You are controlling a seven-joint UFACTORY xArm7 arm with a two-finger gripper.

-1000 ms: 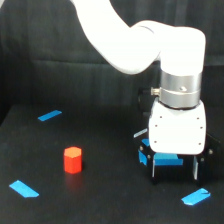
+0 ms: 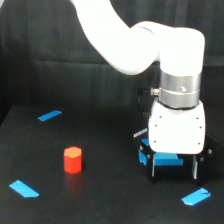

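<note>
My gripper [image 2: 176, 177] points down at the right of the camera view, low over the dark surface. Its two dark fingers stand wide apart, so it is open. A blue object [image 2: 166, 159] shows just under the hand, partly behind the fingers and reaching out past the left one. The hand hides part of its shape, and whether a finger touches it I cannot tell. To the left, a red block [image 2: 73, 160] with an angular outline sits by itself, well away from the gripper.
Flat blue strips lie at the far left [image 2: 50, 115], near left [image 2: 23, 188] and near right [image 2: 196, 197], the last close to the right finger. Dark folded cloth [image 2: 60, 60] hangs behind. The middle of the surface is clear.
</note>
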